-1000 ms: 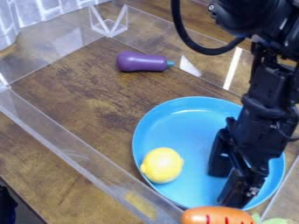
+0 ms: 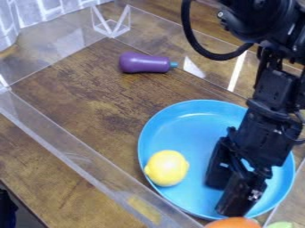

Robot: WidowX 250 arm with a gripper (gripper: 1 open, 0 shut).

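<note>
My black gripper (image 2: 238,178) hangs low over the right half of a blue plate (image 2: 179,134), its fingers open. An orange carrot-like toy (image 2: 229,223) is partly visible at the bottom edge below the gripper, along with a bit of light green. A yellow lemon (image 2: 167,167) rests on the plate's left side. A purple eggplant toy (image 2: 145,63) lies on the wooden surface at the upper left. Whether anything sits between the fingers is hidden by the gripper body.
Clear plastic walls (image 2: 84,178) run along the left and top of the wooden surface (image 2: 84,107). The middle left of the wood is bare.
The orange toy at the bottom shows less than before, having shifted down and right. The plate and lemon have shifted slightly. The gripper has moved a little.
</note>
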